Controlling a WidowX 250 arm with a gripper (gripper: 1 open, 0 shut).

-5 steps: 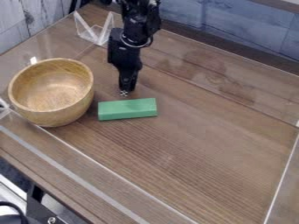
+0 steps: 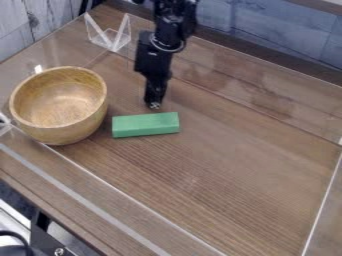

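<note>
My black gripper (image 2: 154,98) reaches down at the back centre of the wooden table, its tip just behind a green block (image 2: 144,124) and right of a wooden bowl (image 2: 74,130). The fingers look shut; nothing shows between them, though the tip is small and blurred.
A clear plastic V-shaped stand (image 2: 110,28) stands at the back left, near the table's edge. The right half and front of the table (image 2: 234,190) are bare.
The arm has shifted slightly, its upper part a little to the right. The bowl and green block have not visibly moved.
</note>
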